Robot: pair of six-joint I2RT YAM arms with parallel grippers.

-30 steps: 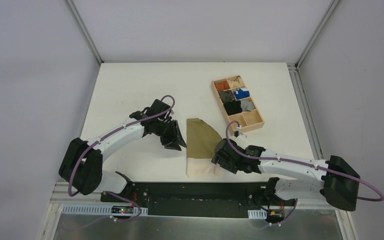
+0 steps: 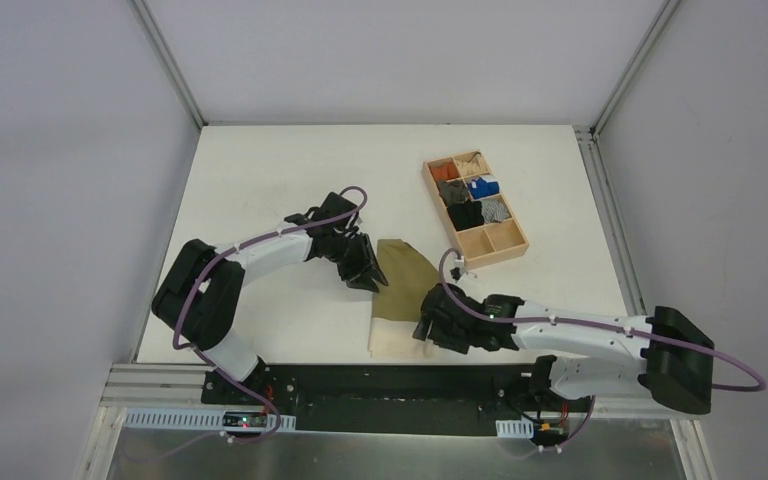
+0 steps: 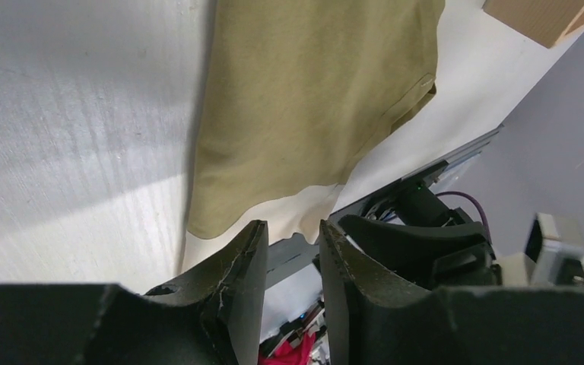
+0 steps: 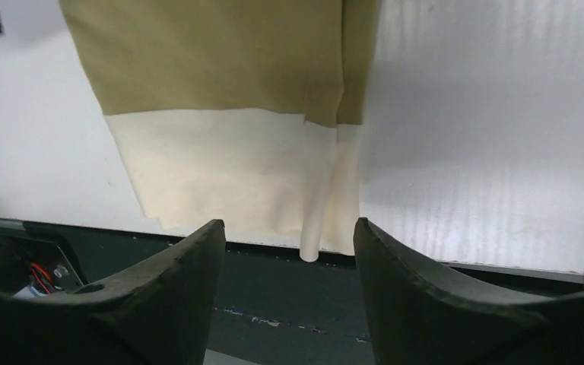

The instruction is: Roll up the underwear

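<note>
The olive underwear (image 2: 400, 285) with a cream band (image 2: 392, 340) lies spread flat near the table's front edge. In the right wrist view its side is folded over in a narrow strip (image 4: 323, 175). My left gripper (image 2: 365, 280) hangs over its left edge; in the left wrist view its fingers are a little apart with nothing seen held between them. My right gripper (image 2: 430, 332) hovers over the band's right part, open, its fingers either side of the strip's lower end in the right wrist view, not visibly gripping it.
A wooden divided box (image 2: 505, 237) of rolled garments stands behind, to the right, with some compartments empty. The table (image 2: 280, 170) is clear at the left and back. The front edge drops to a dark gap below the cloth.
My left gripper has moved right and up onto the cloth's edge since a second ago. My right gripper has shifted left and to the front over the band, which sits slightly nearer the front.
</note>
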